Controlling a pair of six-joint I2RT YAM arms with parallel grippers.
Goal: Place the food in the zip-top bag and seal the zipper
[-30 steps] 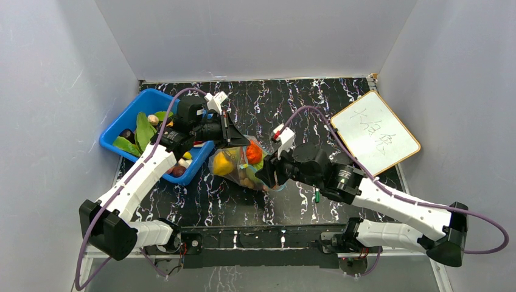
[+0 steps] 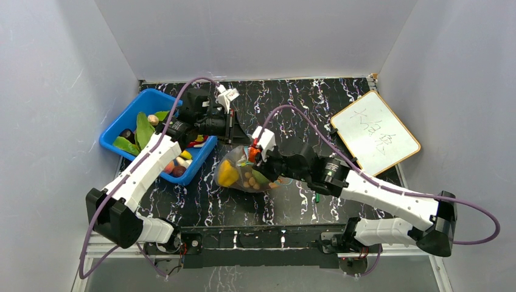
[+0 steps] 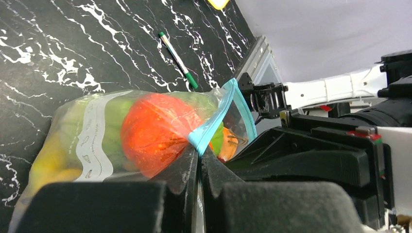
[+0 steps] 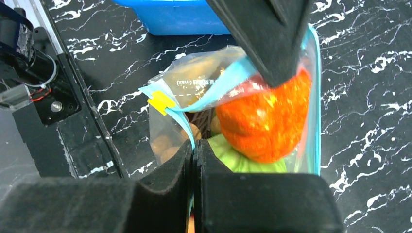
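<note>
The clear zip top bag [image 2: 228, 173] holds yellow food, potatoes, green leaves and an orange pumpkin-like item [image 4: 262, 119]. Its blue zipper edge [image 3: 214, 119] carries a yellow slider [image 4: 161, 102]. My left gripper is shut on the top of the bag's zipper edge. My right gripper is shut on the blue zipper strip below the slider, to the right of the left gripper's black body in the top view. The bag's mouth is partly gaping in the right wrist view.
A blue bin [image 2: 109, 134] of mixed food stands at left, close to the bag. A whiteboard [image 2: 374, 131] lies at right, and a green marker [image 3: 177, 60] lies beside the bag. Bare table shows behind the bag.
My left gripper has risen toward the back and right. My right gripper has moved left onto the bag's edge, and the bag has shifted with them.
</note>
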